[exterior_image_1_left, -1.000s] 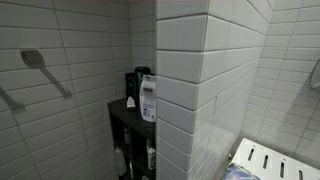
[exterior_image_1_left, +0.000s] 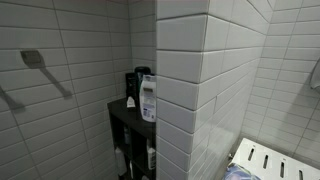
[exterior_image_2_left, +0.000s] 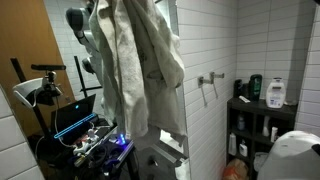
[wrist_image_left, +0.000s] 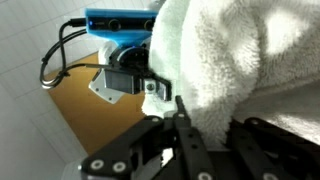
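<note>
A cream towel (exterior_image_2_left: 140, 65) hangs in long folds from the top of exterior view 2, well above the floor. In the wrist view the towel (wrist_image_left: 265, 50) fills the upper right and narrows to a bunch between the black fingers. My gripper is shut on that gathered part. Its fingertips are partly covered by the fabric. Exterior view 1 shows neither the gripper nor the hanging towel.
A black shelf (exterior_image_2_left: 245, 112) holds a white jug (exterior_image_2_left: 276, 92), with bottles below. Hooks (exterior_image_2_left: 207, 79) stick out from the tiled wall. A white slotted panel (exterior_image_1_left: 270, 162) stands at lower right, by bluish fabric (exterior_image_1_left: 238, 173). Equipment and cables (exterior_image_2_left: 85, 140) lie behind the towel.
</note>
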